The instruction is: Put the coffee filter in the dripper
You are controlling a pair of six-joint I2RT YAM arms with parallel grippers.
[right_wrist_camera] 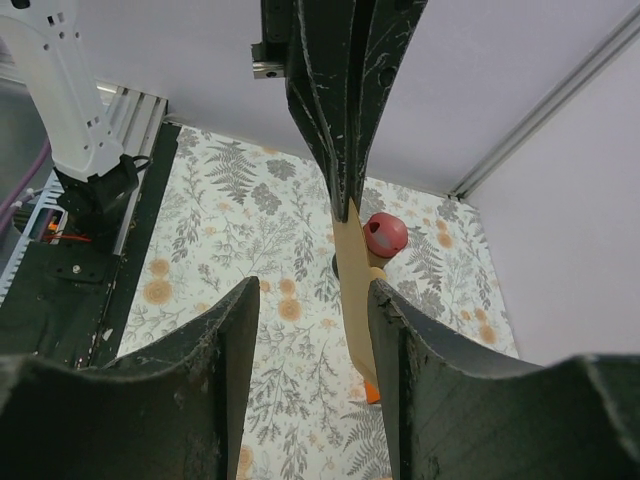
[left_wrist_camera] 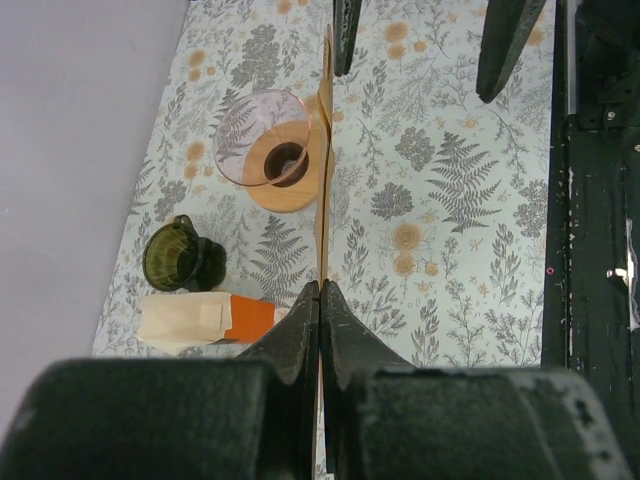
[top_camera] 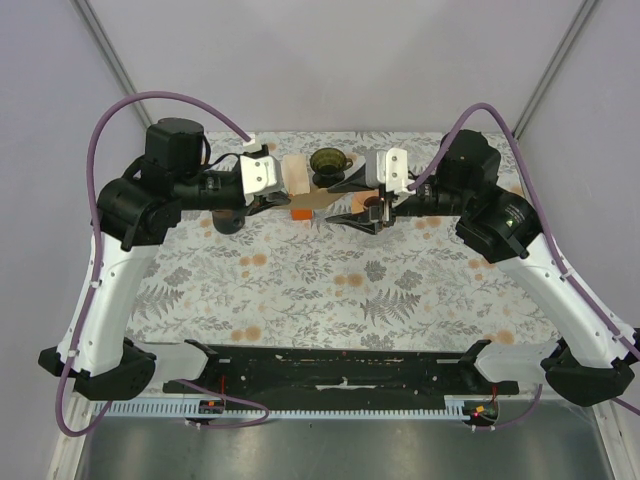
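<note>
A tan paper filter (top_camera: 307, 195) hangs between the grippers, seen edge-on in the left wrist view (left_wrist_camera: 324, 180). My left gripper is shut on its edge. My right gripper is open, its fingers both on the front side of the filter's free end, with a gap showing between them. A clear dripper funnel (left_wrist_camera: 244, 140) stands in a wooden holder (left_wrist_camera: 282, 197) on the table, partly hidden by the filter in the left wrist view.
A green glass cup (left_wrist_camera: 172, 258) and a pack with an orange side (left_wrist_camera: 249, 318) stand at the back. The patterned table's front (top_camera: 270, 300) is clear. Walls border the back and sides.
</note>
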